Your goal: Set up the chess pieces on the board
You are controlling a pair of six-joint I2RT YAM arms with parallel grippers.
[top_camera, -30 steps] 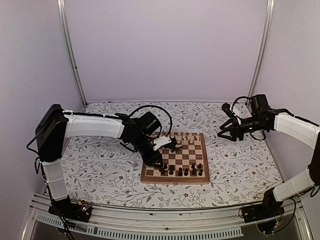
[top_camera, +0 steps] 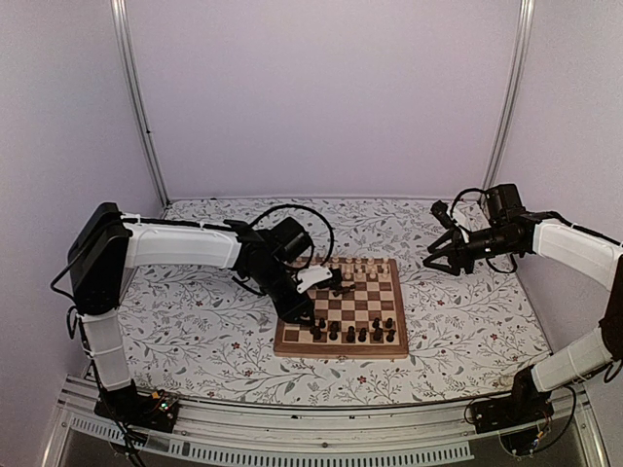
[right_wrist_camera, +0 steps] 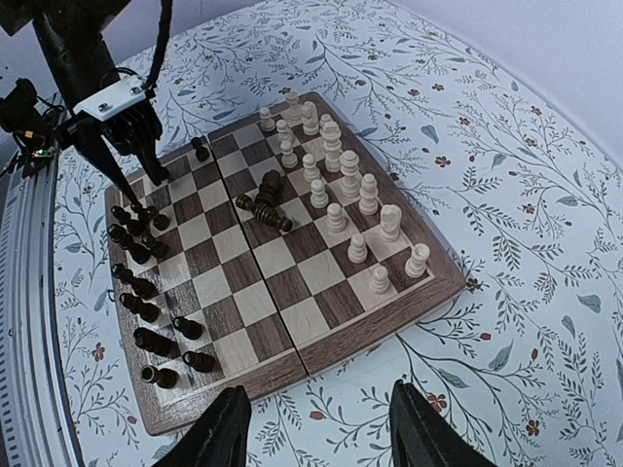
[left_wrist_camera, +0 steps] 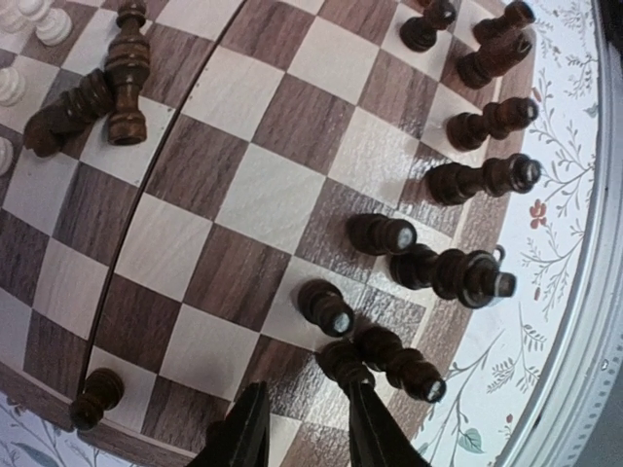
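Observation:
A wooden chessboard (top_camera: 355, 303) lies on the floral table, with dark pieces (right_wrist_camera: 141, 311) standing along its near side and white pieces (right_wrist_camera: 349, 175) along the far side. Two dark pieces (left_wrist_camera: 128, 88) lie on their sides mid-board. My left gripper (top_camera: 302, 317) is low over the near-left corner of the board, among dark pieces; in its wrist view its fingers (left_wrist_camera: 255, 423) stand apart, and whether a piece is between them is unclear. My right gripper (top_camera: 443, 264) hangs right of the board, open and empty, its fingers (right_wrist_camera: 224, 428) apart.
The table (top_camera: 195, 321) is clear around the board on all sides. Walls stand at the back and both sides, with a metal rail along the front edge.

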